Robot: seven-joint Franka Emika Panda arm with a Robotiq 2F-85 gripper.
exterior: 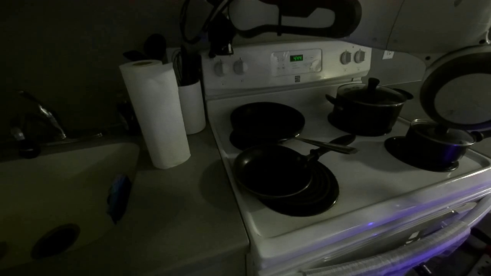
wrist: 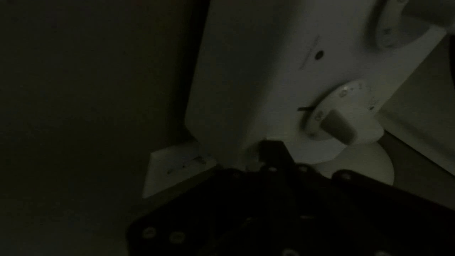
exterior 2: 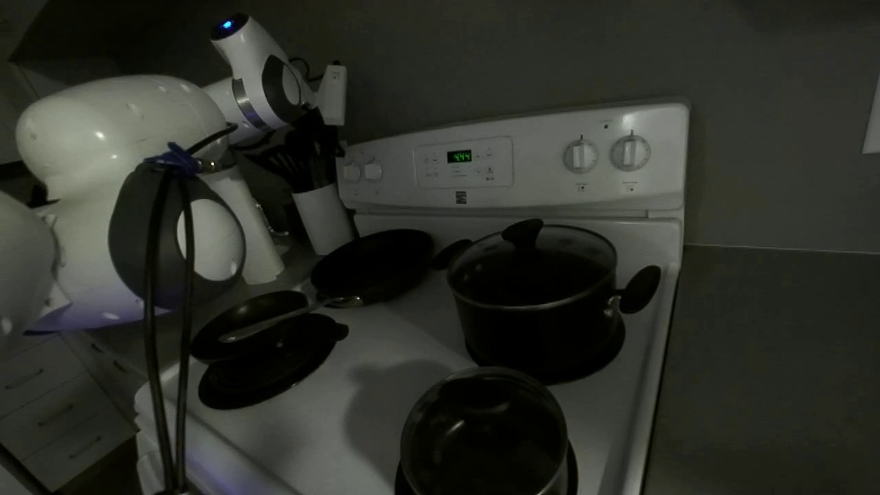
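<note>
My gripper (exterior: 223, 51) is a dark shape at the top left end of the white stove's control panel (exterior: 257, 78). It hangs just above the leftmost knob (exterior: 221, 68), with a second knob (exterior: 240, 66) to the right. In the wrist view the dark fingers (wrist: 275, 151) look closed together, with nothing visible between them. They reach to the panel's edge, apart from the near knob (wrist: 352, 126). Part of another knob (wrist: 426, 17) shows at the top right. In exterior view 2 the arm hides the gripper. The wrist view is very dark, so contact with the panel is unclear.
Close to the gripper are a utensil crock (exterior: 191, 108) and a paper towel roll (exterior: 156, 115). Two pans (exterior: 276, 170) sit on the left burners, a lidded pot (exterior: 368, 108) and a smaller saucepan (exterior: 437, 142) on the right. The sink (exterior: 60, 184) lies left.
</note>
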